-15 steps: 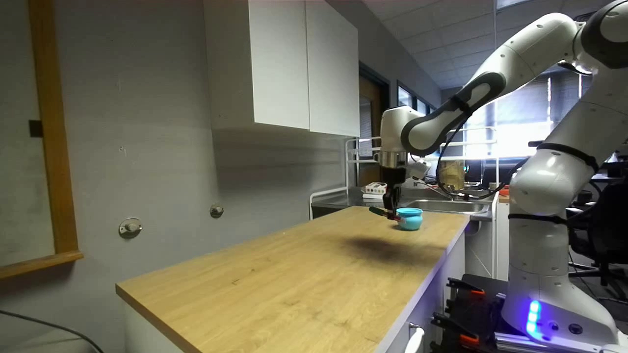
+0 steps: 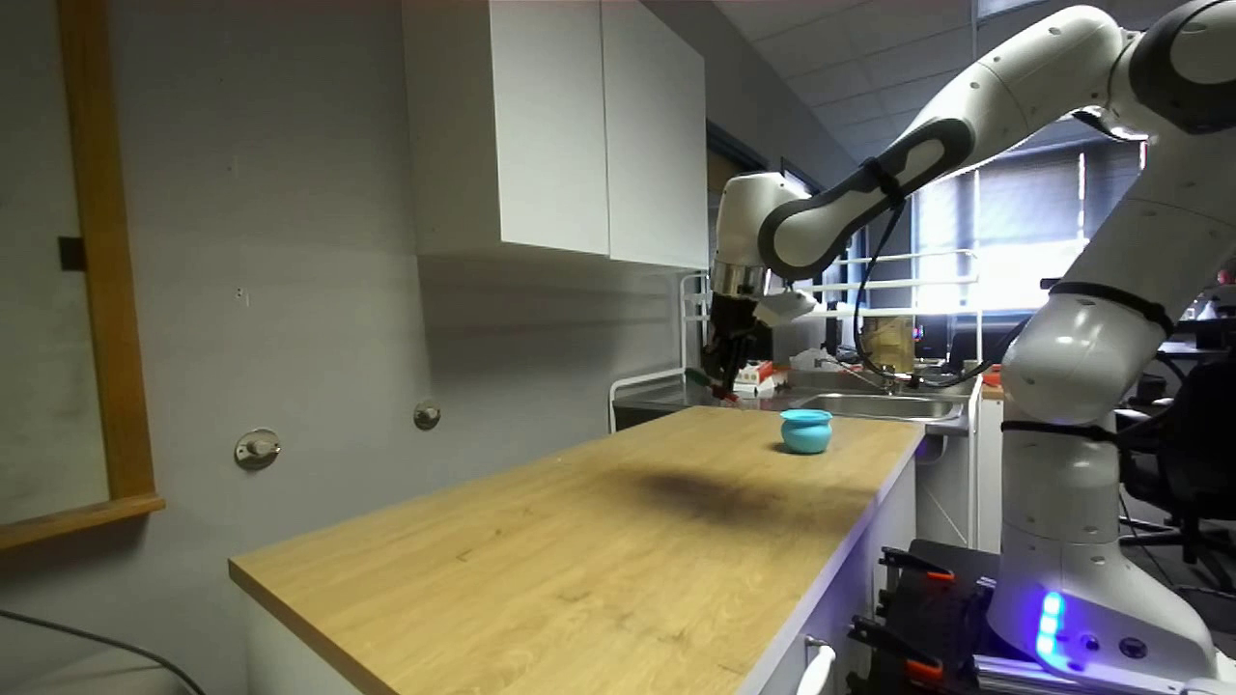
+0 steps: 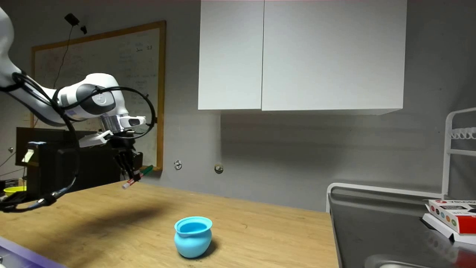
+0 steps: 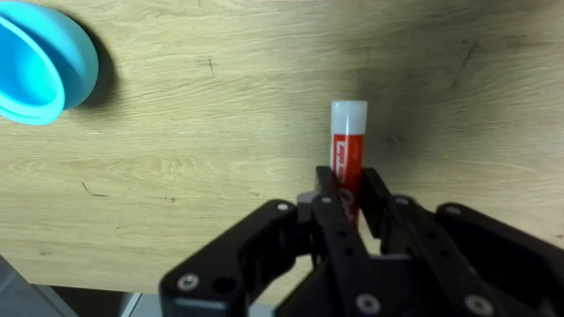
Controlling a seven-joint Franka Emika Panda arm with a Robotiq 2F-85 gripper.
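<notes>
A marker with a red label, white end and green cap is held in my gripper, which is shut on it. In the wrist view the white end of the marker [image 4: 349, 117] points away from the fingers, above the wood. The second exterior view shows the marker [image 3: 146, 170] tilted, green cap up, in the gripper [image 3: 135, 175] over the counter. A turquoise pot [image 3: 192, 243] stands upright on the counter, its mouth open. My gripper is apart from it; in the wrist view the pot [image 4: 79, 63] is at the upper left.
The wooden counter [image 2: 556, 556] is otherwise bare. A white wall cabinet [image 3: 312, 53] hangs above the back. At the far end are a sink [image 2: 886, 405], a white rack [image 3: 379, 191] and a red-and-white box [image 3: 450, 216].
My gripper has risen with the marker and shifted left in the first exterior view, away from the pot. The pot stays in place.
</notes>
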